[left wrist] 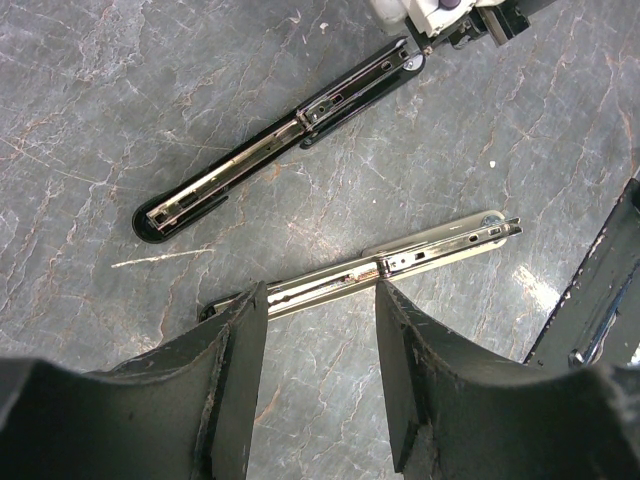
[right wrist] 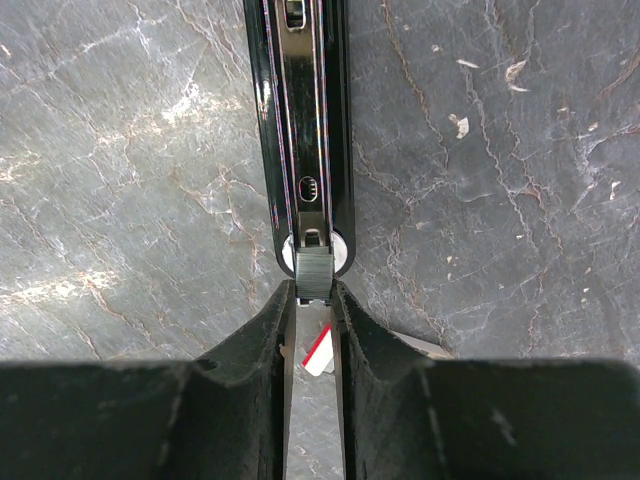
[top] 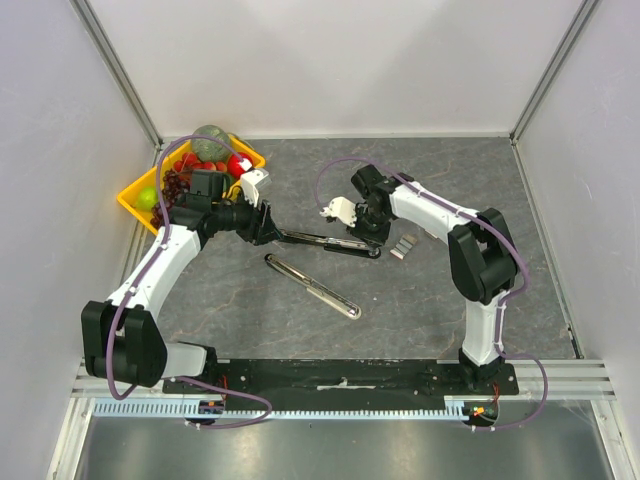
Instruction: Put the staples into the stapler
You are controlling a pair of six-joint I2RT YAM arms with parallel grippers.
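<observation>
An opened black stapler (top: pixel 330 242) lies flat near the table's middle. In the right wrist view its metal channel (right wrist: pixel 302 130) runs up from the fingers. A short grey strip of staples (right wrist: pixel 314 273) is pinched by my right gripper, right at the end of that channel; whether it is inside or just above cannot be told. A second stapler, whitish (left wrist: pixel 430 248) and also opened out, rests nearer the front. My left gripper is open over the table, nothing between its fingers.
Several grey staple strips (top: pixel 404 246) lie right of the black stapler, and a white and red piece (right wrist: pixel 319 352) shows below the right fingertips. A yellow basket (top: pixel 130 195) of fruit and vegetables stands at the back left. The front right of the table is clear.
</observation>
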